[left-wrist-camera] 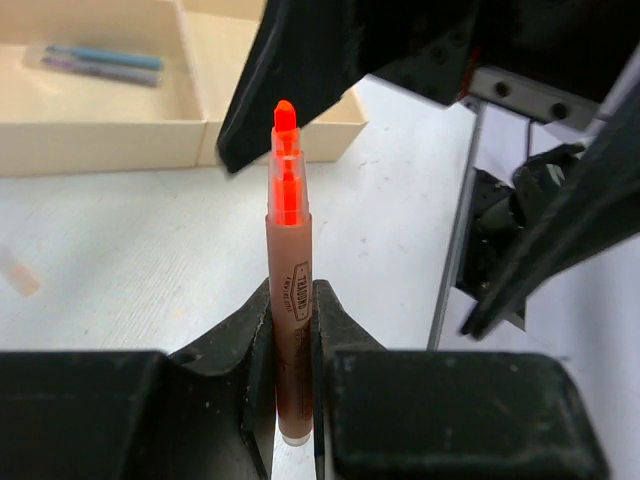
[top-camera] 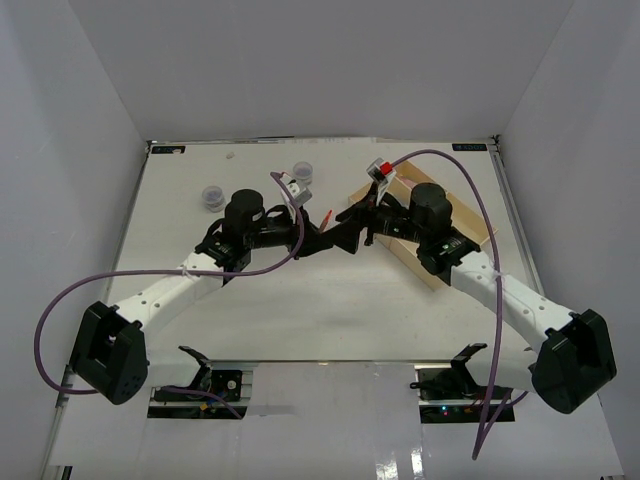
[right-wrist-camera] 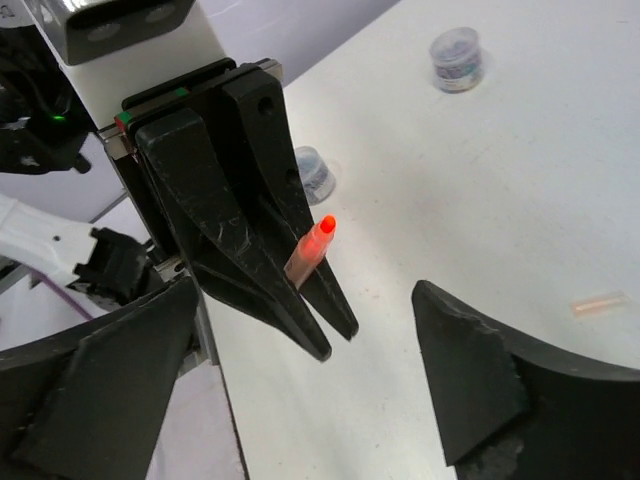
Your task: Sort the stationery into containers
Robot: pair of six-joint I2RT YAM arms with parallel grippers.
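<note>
A marker (left-wrist-camera: 291,270) with a bright orange-red end and a pinkish barrel stands upright in my left gripper, which is shut on it. In the right wrist view the orange tip of this marker (right-wrist-camera: 316,242) pokes out between the left fingers. My right gripper is open, its two fingers spread wide on either side of the left fingertips and clear of the marker. From above, both grippers meet near the table's middle. A wooden box (top-camera: 465,215) with compartments is partly covered by the right arm.
Blue and grey pens (left-wrist-camera: 105,62) lie in one box compartment. Two small clear tubs, one nearer (top-camera: 213,197) and one farther (top-camera: 303,171), stand at the back left. A small pale pink piece (right-wrist-camera: 600,304) lies on the table. The front table is clear.
</note>
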